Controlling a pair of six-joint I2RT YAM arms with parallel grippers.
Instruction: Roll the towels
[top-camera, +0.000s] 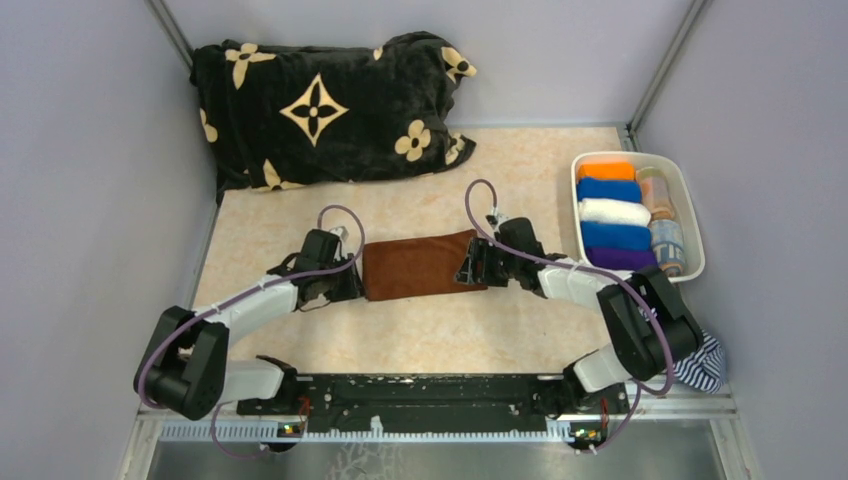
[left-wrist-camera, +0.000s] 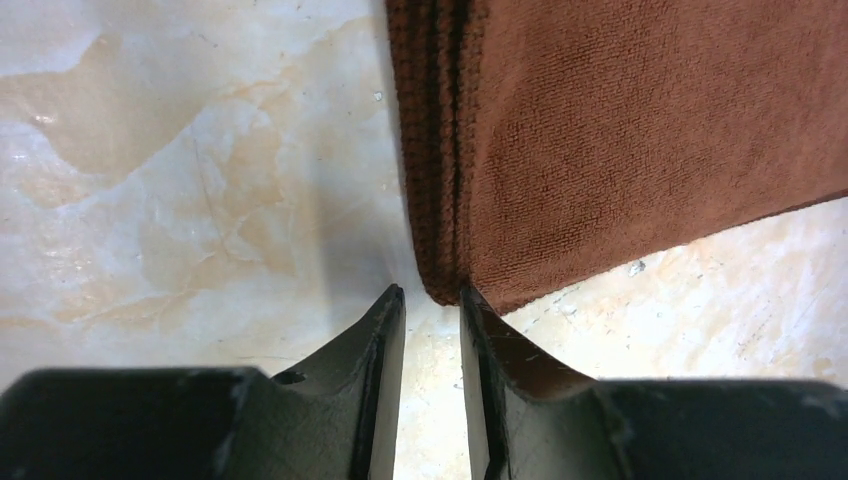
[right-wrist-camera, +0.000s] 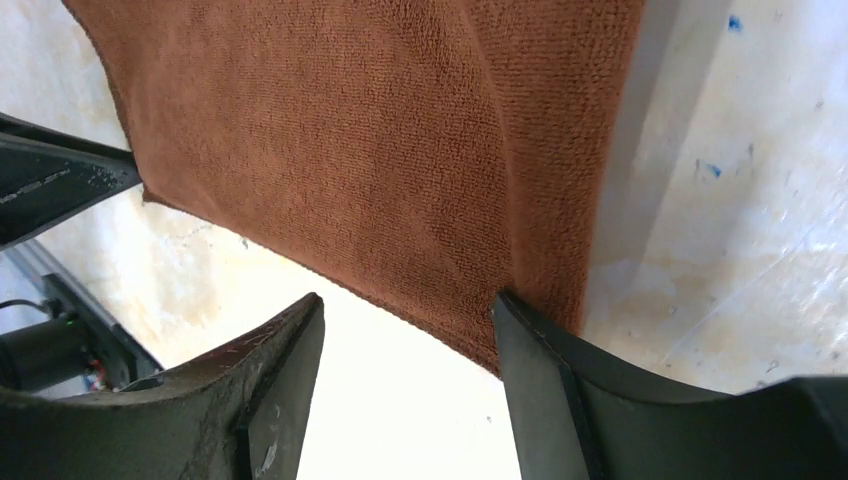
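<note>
A brown towel (top-camera: 415, 265) lies flat and folded on the table, with layered edges at both short ends. My left gripper is at its near left corner, fingertips a little apart by the edge; whether they grip it I cannot tell. My right gripper stands open over the towel's right end, one fingertip against the raised fold in the right wrist view.
A white bin (top-camera: 686, 210) of rolled towels stands at the right. A black patterned cushion (top-camera: 360, 90) lies at the back. Bare table (top-camera: 420, 335) is free in front of the brown towel.
</note>
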